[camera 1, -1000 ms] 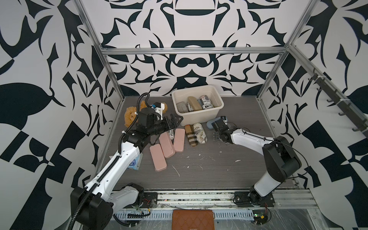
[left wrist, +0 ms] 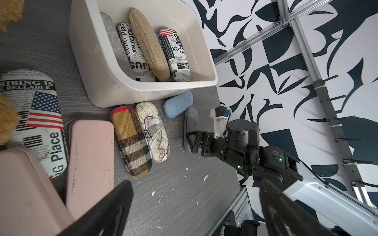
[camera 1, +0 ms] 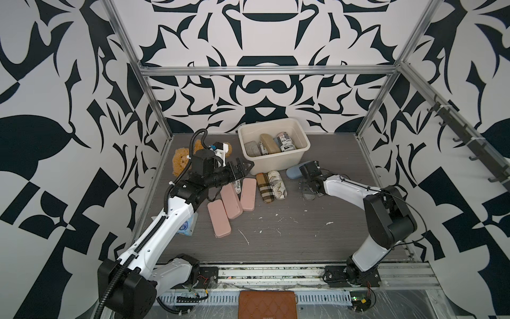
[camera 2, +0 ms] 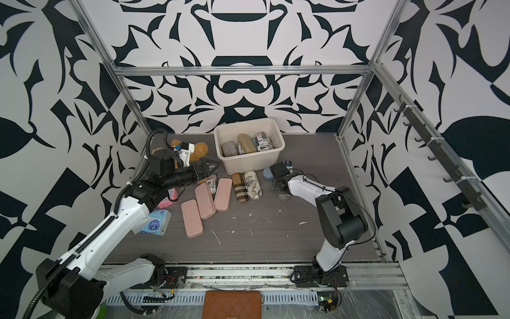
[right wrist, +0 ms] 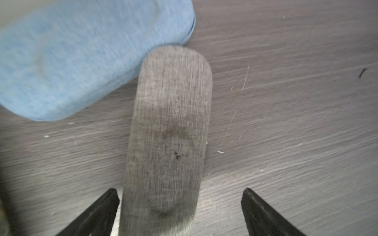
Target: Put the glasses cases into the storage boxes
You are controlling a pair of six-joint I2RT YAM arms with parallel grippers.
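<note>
In the left wrist view a cream storage box holds several glasses cases, among them a tan case and a newsprint case. On the table in front lie a plaid case, a map-print case, a blue case and several pink cases. My right gripper is open over a grey case, a finger to either side and nothing gripped. That case's far end touches the blue one. My left gripper hangs open and empty near the box's left front corner.
Brown plush toys lie at the back left, and a blue packet sits beside the left arm. Another newsprint case is next to the pink ones. The table's front middle is bare except for small scraps.
The right gripper has shifted slightly to the right around the grey case over the last second. My left arm, the box and the other cases have stayed put.
</note>
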